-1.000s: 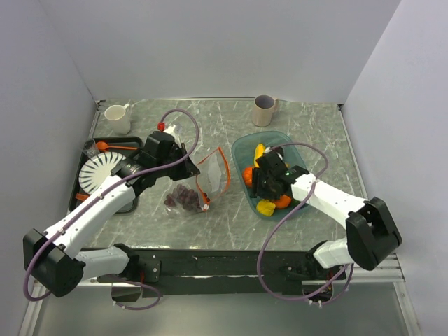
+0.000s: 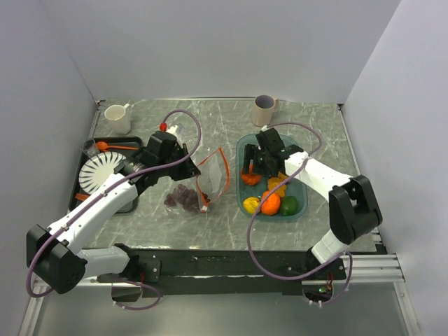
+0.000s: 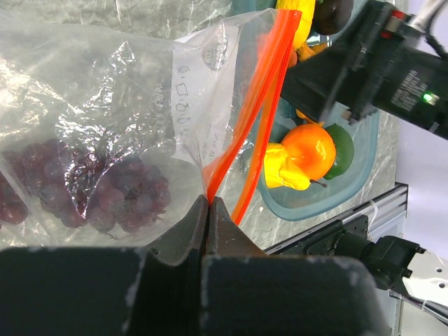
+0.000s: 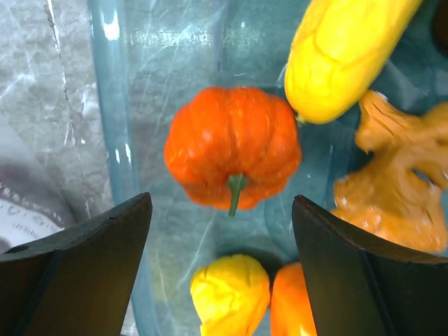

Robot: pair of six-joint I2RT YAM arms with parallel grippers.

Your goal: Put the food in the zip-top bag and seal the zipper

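The clear zip bag [image 3: 105,91] with orange zipper holds dark grapes [image 3: 119,196]; my left gripper is shut at its zipper edge, in the left wrist view pinching the bag's rim. My right gripper [image 2: 248,159] hangs over the blue food container [image 2: 303,203], fingers apart, above an orange pepper [image 4: 231,143]; nothing shows held. Also in the container are a yellow squash [image 4: 343,49], an orange ginger-like piece [image 4: 392,196], a yellow pepper [image 3: 283,168], an orange fruit [image 3: 311,150] and a green item [image 3: 341,150].
A black tray [image 2: 133,207] with plate and orange utensils lies at left. A white mug [image 2: 117,120] and grey mug [image 2: 263,112] stand at the back. Bare counter shows in front of the bag.
My right gripper has moved up toward the container's back-left, uncovering the lower fruits, and now sits over the orange pepper. The left arm is nearly still.
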